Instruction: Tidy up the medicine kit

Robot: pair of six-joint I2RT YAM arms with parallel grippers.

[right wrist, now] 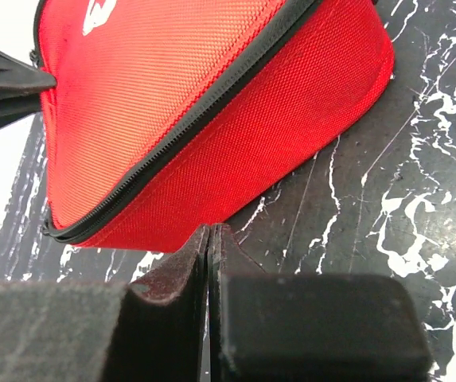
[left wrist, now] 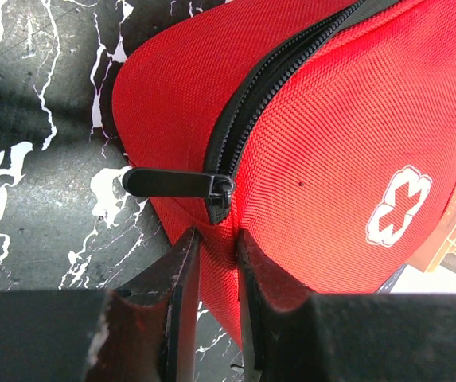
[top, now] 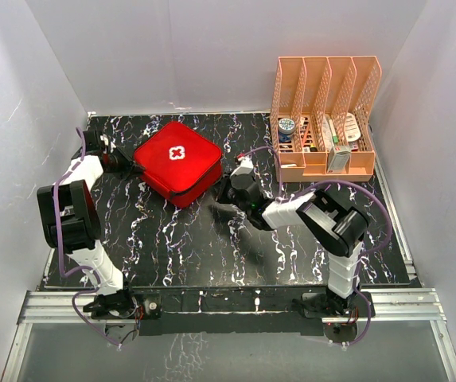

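Note:
A red zipped bag (top: 176, 159) with a white cross lies on the dark marble table. At its left end is my left gripper (top: 132, 167); in the left wrist view its fingertips (left wrist: 216, 239) press on the red fabric just below the black zipper pull (left wrist: 172, 183), and whether they pinch cloth is unclear. My right gripper (top: 224, 191) is beside the bag's right end, apart from it; in the right wrist view it is shut, with nothing showing between its fingers, in front of the bag's zipped side (right wrist: 235, 159).
A peach organizer (top: 315, 171) with upright dividers, holding a jar (top: 286, 127), boxes and other small items, stands at the back right. The front of the table is clear; walls bound both sides and the back.

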